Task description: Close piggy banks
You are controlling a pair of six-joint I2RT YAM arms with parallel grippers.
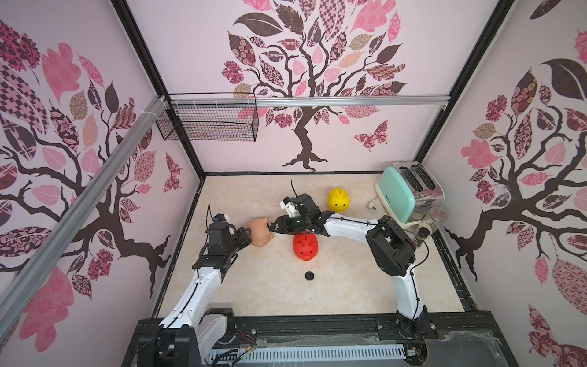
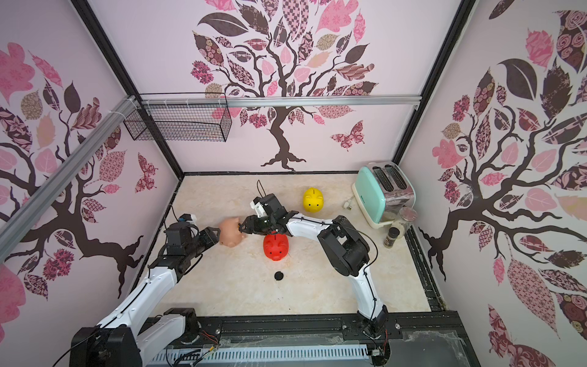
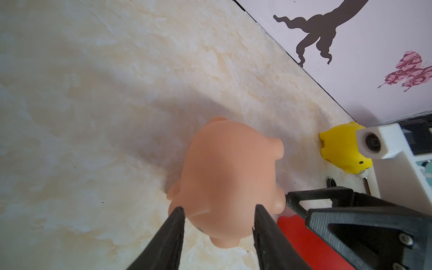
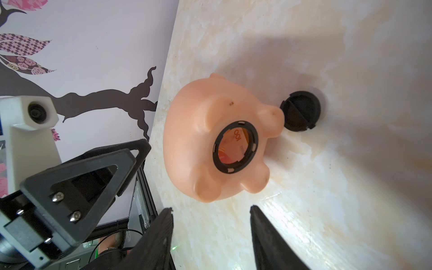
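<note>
A peach piggy bank [image 4: 189, 135] lies tipped on its side between my grippers, its belly towards the right one. In the right wrist view its round hole [image 4: 235, 146] with a black rim is uncovered, and a banknote shows inside. On the table beside its foot is a black cap [image 4: 301, 111]. My left gripper is open close to the bank's left side. Close by on the belly side, my right gripper also stands open, nothing between its fingers. Beneath the right arm is a red piggy bank [image 1: 305, 247], with another black cap [image 1: 309, 276] in front of it.
A yellow piggy bank [image 1: 338, 200] stands at the back right. The mint toaster [image 1: 397, 195] and a glass jar [image 2: 406, 215] fill the right side. A wire basket [image 1: 214, 121] hangs at back left. The front table is mostly clear.
</note>
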